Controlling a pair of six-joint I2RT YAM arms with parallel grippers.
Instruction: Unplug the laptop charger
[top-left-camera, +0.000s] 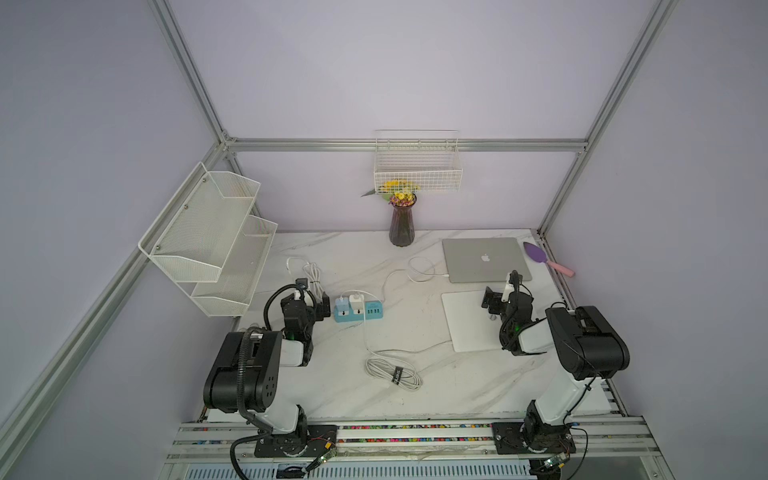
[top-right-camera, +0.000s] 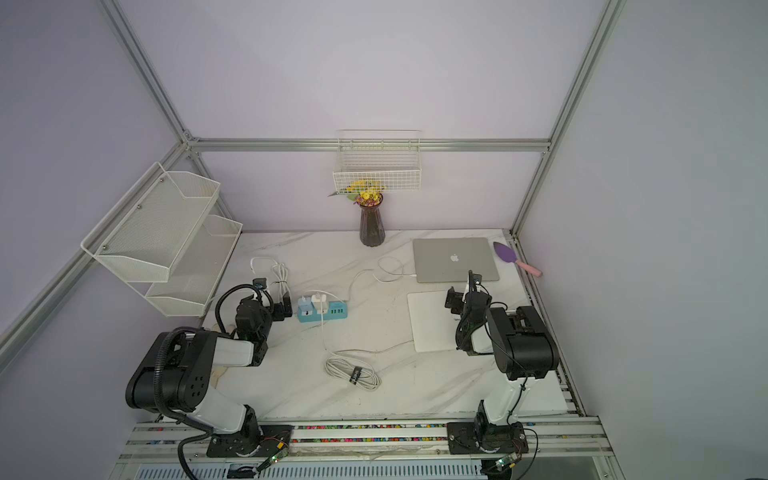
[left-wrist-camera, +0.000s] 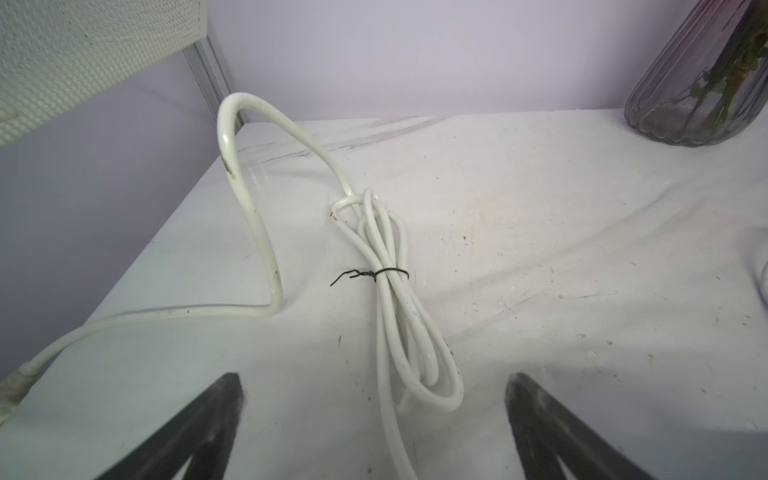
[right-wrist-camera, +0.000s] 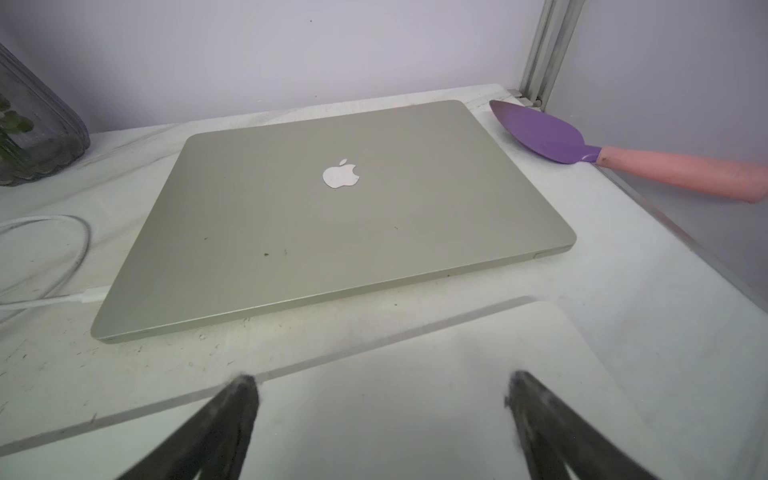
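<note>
A closed grey laptop (right-wrist-camera: 344, 216) lies at the back right of the table. The white charger connector (right-wrist-camera: 94, 294) sits at its left edge, and a thin white charger cable (top-left-camera: 414, 272) loops away to the left. That cable runs toward a blue power strip (top-left-camera: 349, 316), where a white charger block (top-left-camera: 357, 301) and another light plug (top-left-camera: 342, 307) are seated. My left gripper is open left of the strip, facing a tied white cord bundle (left-wrist-camera: 400, 312). My right gripper stands open over a second closed laptop, a white one, in front of the grey laptop. Both hold nothing.
A second coiled cable (top-left-camera: 392, 373) lies at front centre. At the back stands a glass vase (top-left-camera: 401, 225) with flowers, under a wire basket (top-left-camera: 417, 172). A purple spatula (right-wrist-camera: 552, 136) rests at the right edge. White shelves (top-left-camera: 216, 232) hang on the left.
</note>
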